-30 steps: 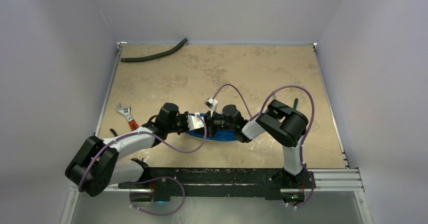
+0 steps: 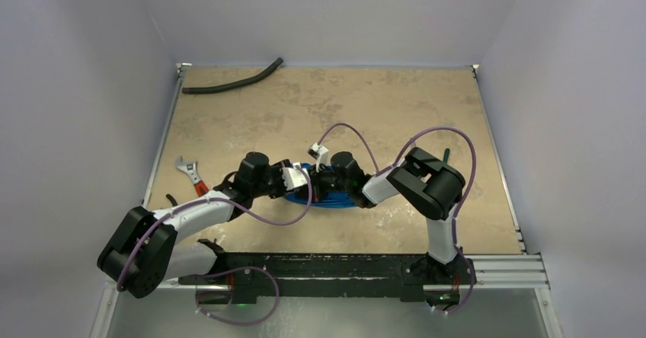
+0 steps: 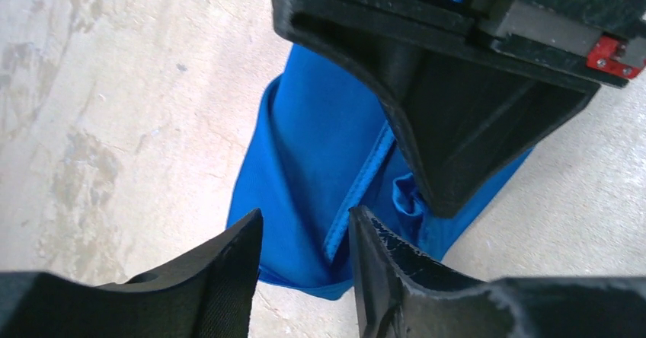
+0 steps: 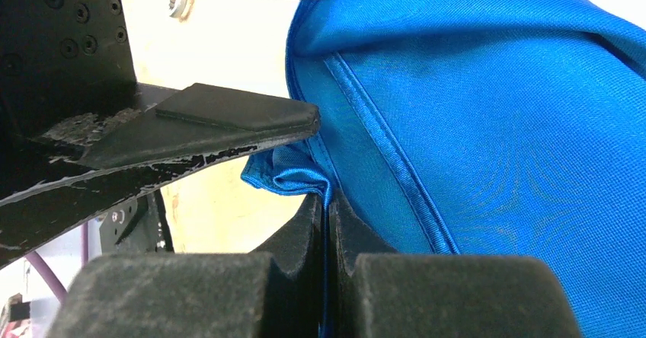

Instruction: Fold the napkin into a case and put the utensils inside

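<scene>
The blue napkin [image 2: 335,203] lies folded at the middle of the table, largely hidden under both arms. In the right wrist view my right gripper is shut on a bunched edge of the napkin [image 4: 495,163], beside a stitched hem. In the left wrist view my left gripper stands open over one end of the napkin [image 3: 320,102], its fingers apart, with the other gripper's black body close above them in that view. I cannot make out any utensils for certain.
An adjustable wrench [image 2: 190,172] lies at the left, a black tube [image 2: 228,84] at the back left, and a thin dark green item [image 2: 446,155] at the right. The back of the table is mostly clear.
My right gripper and the napkin have shifted slightly toward the back of the table. The left gripper has moved a little in the same direction.
</scene>
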